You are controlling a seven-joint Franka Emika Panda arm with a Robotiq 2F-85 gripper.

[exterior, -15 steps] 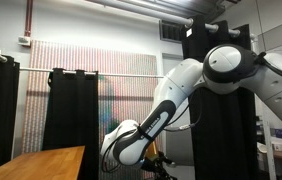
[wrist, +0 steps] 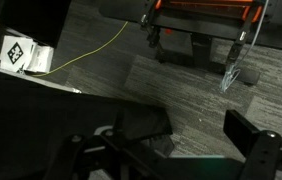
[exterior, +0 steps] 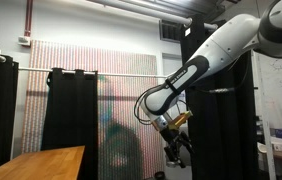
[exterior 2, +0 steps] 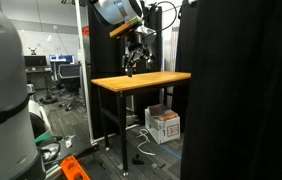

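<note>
My gripper is open, its two black fingers set wide apart at the lower edge of the wrist view, with floor and part of a black cloth visible between them. In exterior view 1 the gripper [exterior: 178, 152] hangs from the white arm, in front of the dark curtain and well right of the wooden table. From exterior view 2, the gripper [exterior 2: 132, 65] appears clear of the wooden tabletop [exterior 2: 146, 79]; its exact distance from it cannot be judged. No object shows on the visible parts of the tabletop.
A dark frame with orange parts [wrist: 253, 12] crosses the top of the wrist view, a pale cable [wrist: 231, 75] hanging by it. Printed papers [wrist: 24, 55] lie at left near a yellow cord [wrist: 86, 54]. A cardboard box [exterior 2: 162, 124] stands under the table.
In exterior view 1 the wrist and gripper have swung to the right and risen, away from the table. The table and curtains have not moved.
</note>
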